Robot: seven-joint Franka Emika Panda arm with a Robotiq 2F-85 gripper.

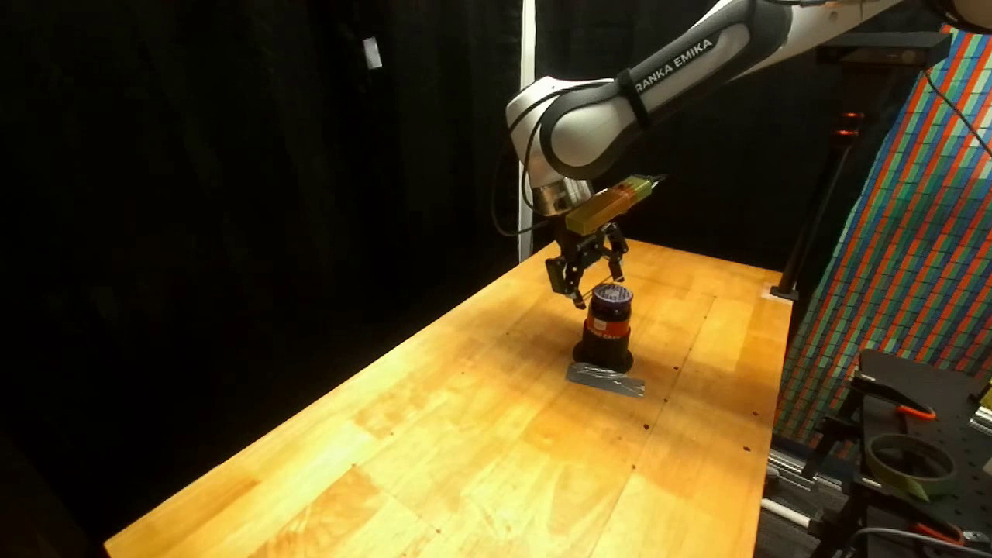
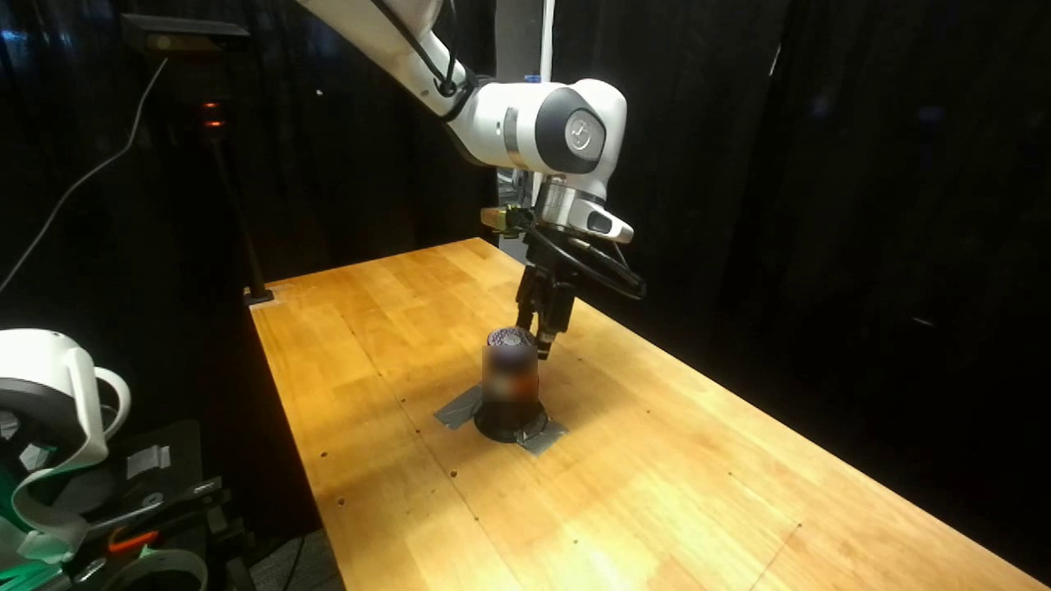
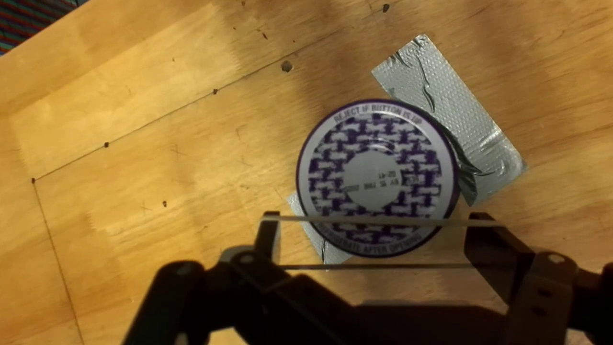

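Observation:
A jar with a purple-and-white patterned lid (image 3: pixel 373 180) and an orange label (image 1: pixel 609 327) stands upright in a black round holder (image 1: pixel 604 353). Grey tape (image 3: pixel 454 120) fixes that holder to the wooden table. My gripper (image 1: pixel 599 289) is open, at about lid height and just behind the jar in exterior view 1. Seen from the wrist, its fingers (image 3: pixel 268 238) are spread wider than the lid, with two thin bands (image 3: pixel 368 220) stretched between them across the lid's lower part. Whether the bands touch the lid I cannot tell. In exterior view 2 the jar's label is blurred.
The wooden table (image 1: pixel 446 418) is otherwise bare, with free room all round the jar. A dark stand (image 1: pixel 790 288) rises at the table's far right edge. Off the table, a black side surface holds a tape roll (image 1: pixel 911 465) and tools.

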